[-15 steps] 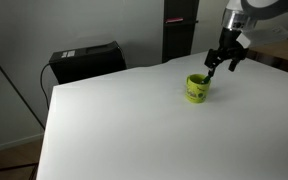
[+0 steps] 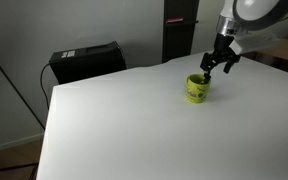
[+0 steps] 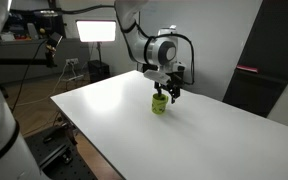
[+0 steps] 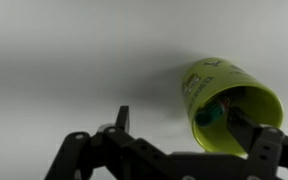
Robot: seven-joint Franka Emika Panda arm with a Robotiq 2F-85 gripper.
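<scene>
A yellow-green mug [image 2: 197, 93] with dark print stands upright on the white table. In the wrist view the mug [image 4: 209, 80] is at the right, its mouth facing the camera. Something small and teal with dark parts [image 4: 214, 110] lies inside it; what it is cannot be told. My gripper [image 2: 216, 71] stands open at the mug's rim, pointing down. One finger [image 4: 240, 124] is over the mug's mouth, and the other finger [image 4: 121, 120] is outside, beyond the wall. Whether the first finger touches the mug is unclear. Nothing is clamped between them.
The white table [image 2: 114, 125] is clear around the mug, with wide free room toward the front. A black box [image 2: 87, 62] with a cable stands at the back edge. A bright lit panel [image 3: 96, 30] is in the background.
The gripper has sunk slightly and shifted a little left, so its near finger is lower at the mug's mouth. The mug has not moved.
</scene>
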